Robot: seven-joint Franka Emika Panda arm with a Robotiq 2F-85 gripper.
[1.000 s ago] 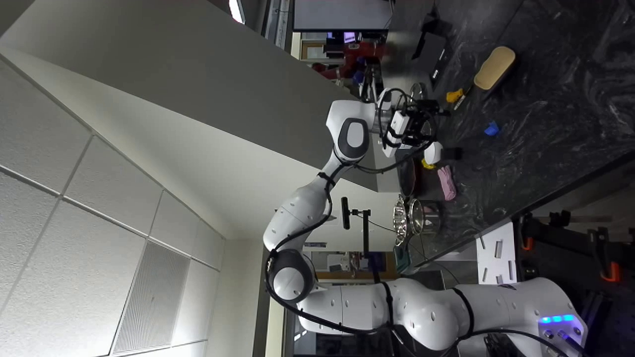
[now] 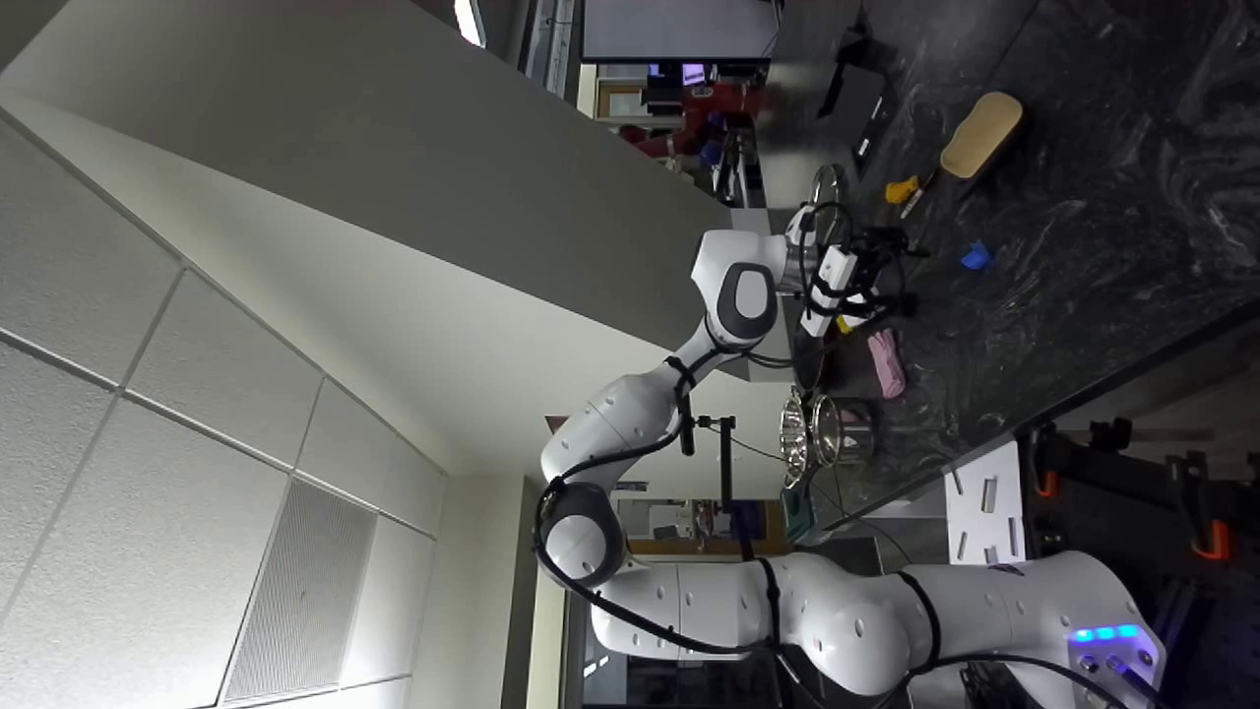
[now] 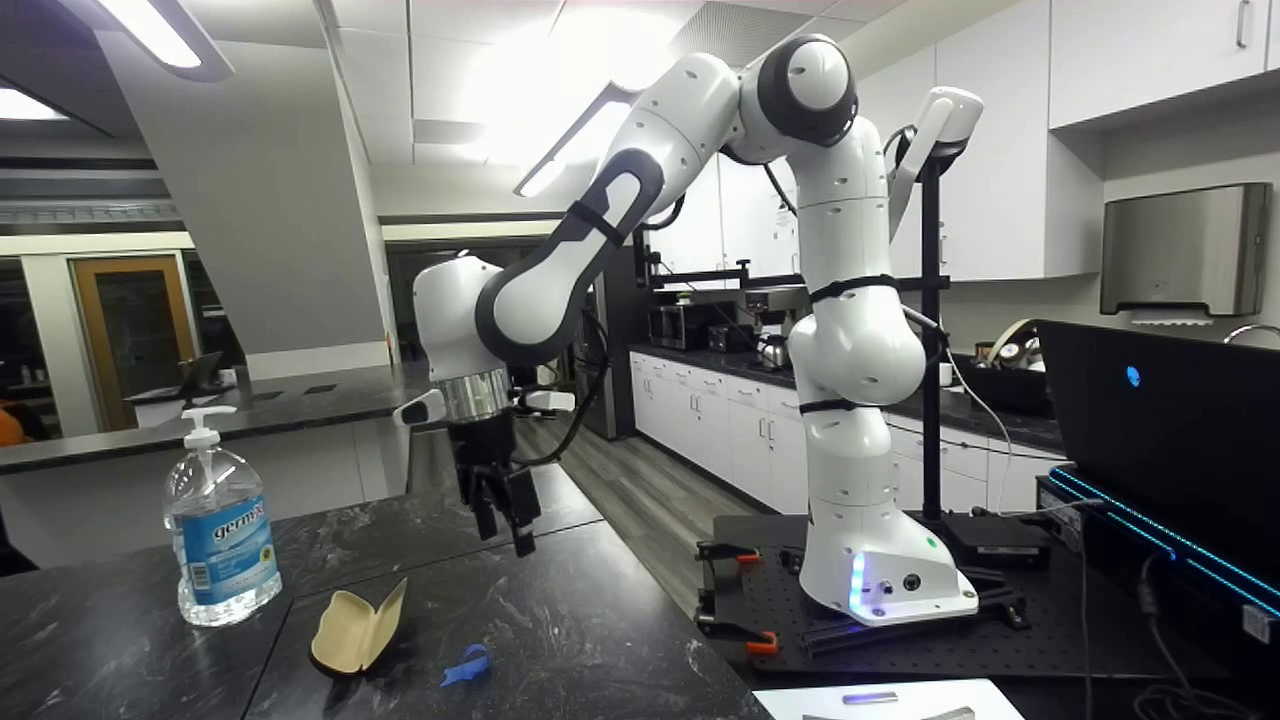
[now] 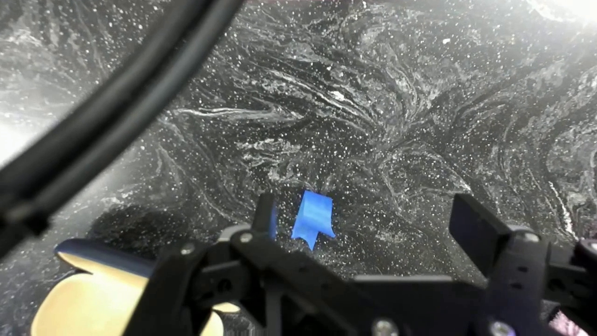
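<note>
My gripper is open, its two black fingers wide apart and nothing held between them. It hangs above the dark marbled table, and exterior view 2 shows its fingertips clear of the surface. A small folded piece of blue tape or paper (image 4: 313,215) lies on the table. In the wrist view it appears between the fingers, nearer the left one; exterior view 2 shows the blue piece (image 3: 465,664) lying below the gripper (image 3: 506,534). An open tan-lined glasses case (image 3: 348,630) rests nearby, partly covered by the left finger in the wrist view.
A germ-x pump bottle (image 3: 228,540) stands beyond the case. Exterior view 1, turned sideways, shows a yellow object (image 2: 901,190), a pink cloth (image 2: 886,362) and a metal pot (image 2: 845,430) on the table. Bare tabletop surrounds the blue piece.
In exterior view 1 the arm has lowered the gripper closer to the tabletop and shifted it toward the robot's base side. The blue piece and the glasses case have stayed put.
</note>
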